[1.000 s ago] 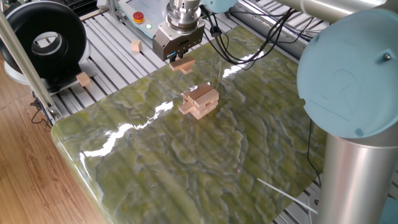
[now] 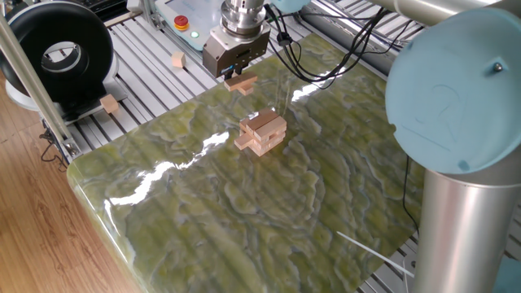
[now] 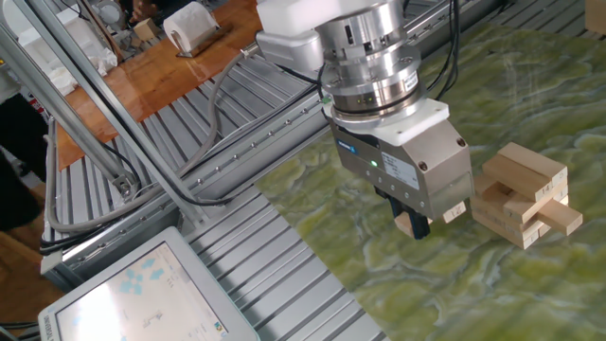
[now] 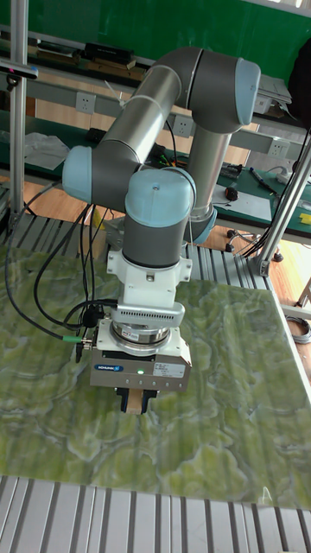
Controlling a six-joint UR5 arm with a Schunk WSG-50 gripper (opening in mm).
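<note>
My gripper (image 4: 135, 405) is shut on a light wooden block (image 4: 135, 400), which shows between its two black fingers in exterior view 3. From exterior view 1, the held block (image 2: 238, 82) hangs under the gripper with a short wooden piece showing below it; whether that is a separate block I cannot tell. A small stack of wooden blocks (image 2: 265, 129) stands on the green marbled board, one block jutting out of its side. In exterior view 2 the stack (image 3: 523, 194) is just right of the gripper, whose fingers (image 3: 419, 225) hide part of the held block.
Loose wooden blocks lie off the board, one on the slatted table (image 2: 178, 59) and one by the black ring (image 2: 109, 103). A white rod (image 2: 366, 248) lies near the board's edge. Much of the green board (image 2: 203, 220) is clear.
The gripper and the wooden block in it have shifted slightly to the right and up in exterior view 1. The stack has not moved.
</note>
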